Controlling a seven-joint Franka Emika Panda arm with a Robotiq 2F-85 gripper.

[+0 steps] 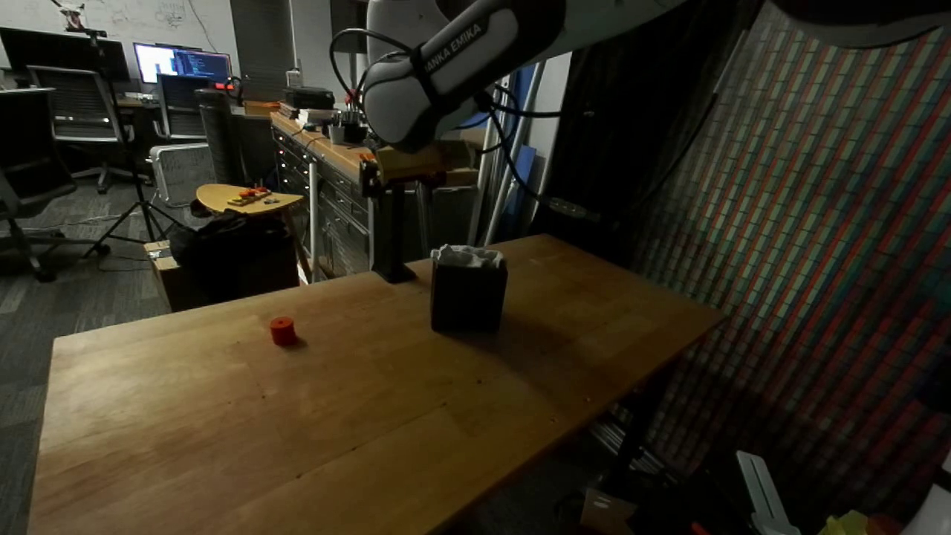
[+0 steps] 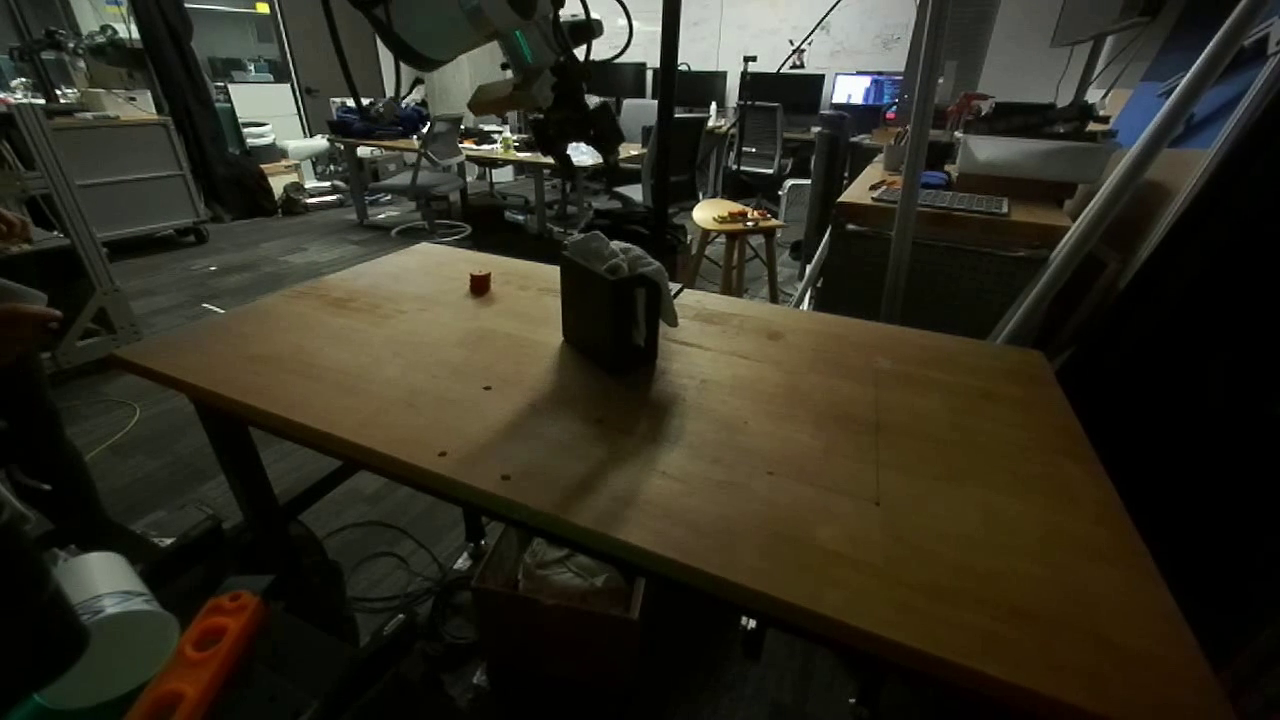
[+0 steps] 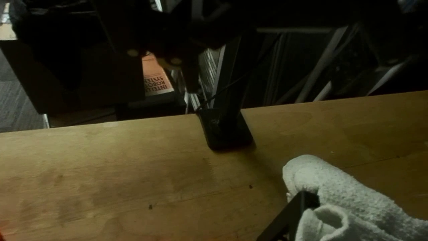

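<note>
A small red cylinder (image 1: 283, 331) stands alone on the wooden table; in exterior view 2 the red cylinder (image 2: 480, 283) is near the far edge. The black box (image 1: 466, 299) stands upright with a pale cloth (image 1: 468, 257) in its top. From the wrist view, the cloth (image 3: 341, 192) bulges over the black rim at lower right, and the box below is mostly out of frame. High above the tabletop, my gripper (image 2: 573, 154) is open, dark and blurred in outline, clear of both box and cylinder. No object shows held in it.
A black post base (image 3: 228, 130) is fixed at the table's far edge, behind the box. Most of the wooden table (image 1: 223, 428) is bare. Beyond the edge are a stool (image 1: 250, 199) and a drawer bench (image 1: 334, 165).
</note>
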